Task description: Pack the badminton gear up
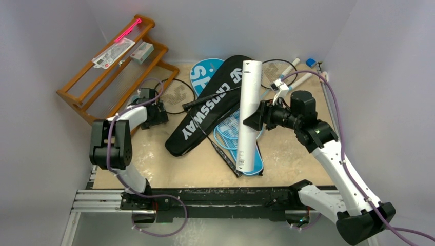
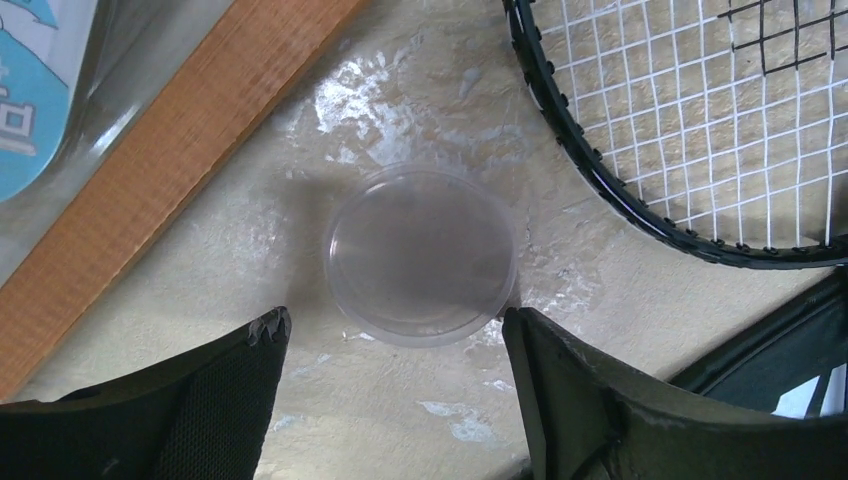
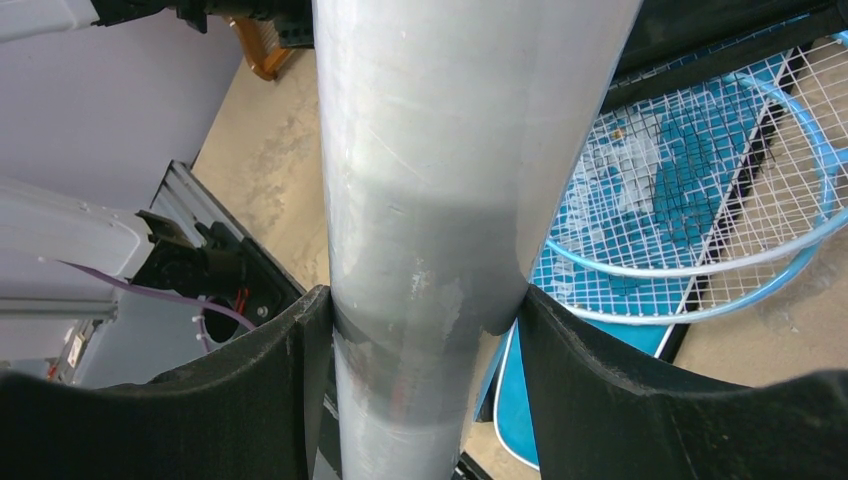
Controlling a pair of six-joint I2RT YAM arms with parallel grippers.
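A clear round lid (image 2: 420, 255) lies flat on the table in the left wrist view. Just above it, my left gripper stands open, a finger to either side and nothing gripped. My right gripper is shut around the middle of a long white tube (image 1: 249, 102), which is held level in the top view, above the gear. Beneath it rests a blue racket (image 3: 690, 270) on a blue cover (image 1: 251, 161). The black CROSSWAY bag (image 1: 187, 134) lies diagonally, with black rackets (image 2: 590, 160) over and beside it.
A wooden rack (image 1: 92, 102) stands at the back left, holding a small box (image 1: 141, 52) and a pink item (image 1: 128, 29). A blue-capped item (image 1: 311, 62) lies at the back right. Bare table shows at the front left and right.
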